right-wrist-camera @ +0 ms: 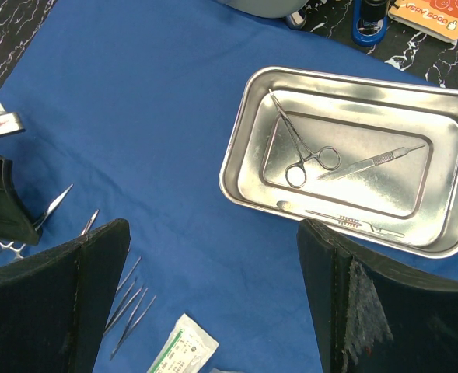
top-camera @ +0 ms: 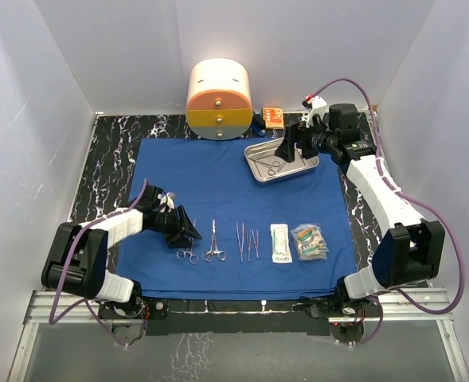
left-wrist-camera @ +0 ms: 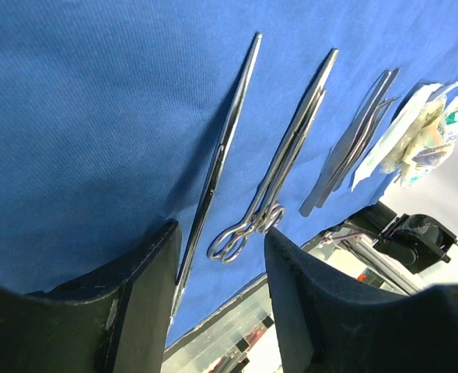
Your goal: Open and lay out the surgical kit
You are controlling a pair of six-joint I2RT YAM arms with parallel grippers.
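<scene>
Low over the blue cloth, my left gripper has its fingers apart. A slim steel ringed instrument [left-wrist-camera: 221, 151] lies between them, close to the left finger and clear of the right one; its ring end [top-camera: 188, 256] shows in the top view. Beside it rests a second ringed instrument [top-camera: 213, 247], then several tweezers [top-camera: 248, 243], a white packet [top-camera: 280, 243] and a clear bag of supplies [top-camera: 309, 241]. My right gripper is open and empty above the metal tray [right-wrist-camera: 240, 155], which holds a ringed clamp [right-wrist-camera: 295, 140], a scalpel [right-wrist-camera: 372, 161] and another slim handle [right-wrist-camera: 345, 221].
A rounded drawer box [top-camera: 218, 95] stands at the back, with an orange card [top-camera: 272, 118] to its right. The blue cloth [top-camera: 194, 175] is bare between the tray and the instrument row. Walls rise on both sides.
</scene>
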